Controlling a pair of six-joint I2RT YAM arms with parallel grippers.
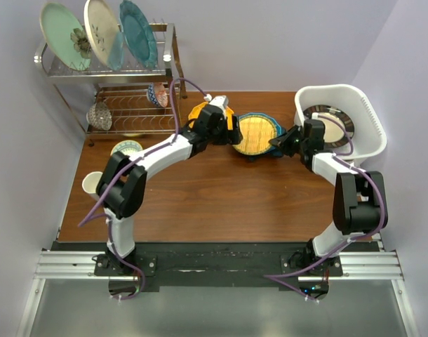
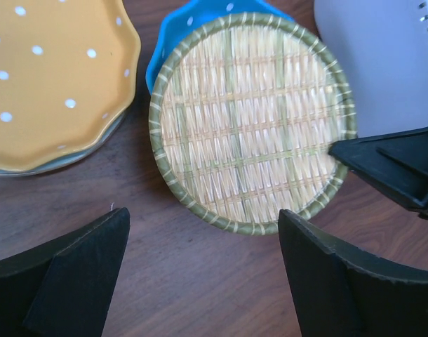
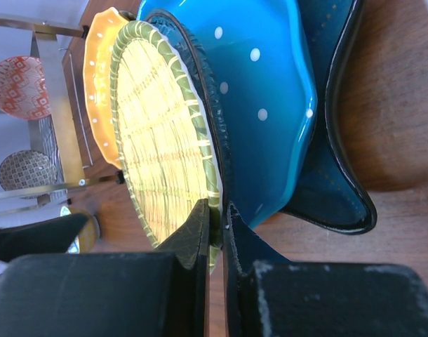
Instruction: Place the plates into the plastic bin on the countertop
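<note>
A round woven plate [image 1: 255, 133] [image 2: 242, 126] [image 3: 154, 119] is held at its right edge by my right gripper [image 1: 284, 144], which is shut on it. Beneath it lie a blue spotted plate [image 3: 263, 84] and dark pieces. A yellow spotted plate [image 2: 59, 77] sits to the left. My left gripper [image 1: 228, 133] hangs just left of and above the woven plate, fingers apart with nothing between them. The white bin [image 1: 368, 140] at the right holds a dark-rimmed plate [image 1: 344, 130].
A steel rack [image 1: 59, 74] at the back left holds upright plates and bowls. A small patterned plate [image 1: 126, 146] and a white mug [image 1: 91, 184] stand at the left, partly behind the left arm. The front middle of the counter is clear.
</note>
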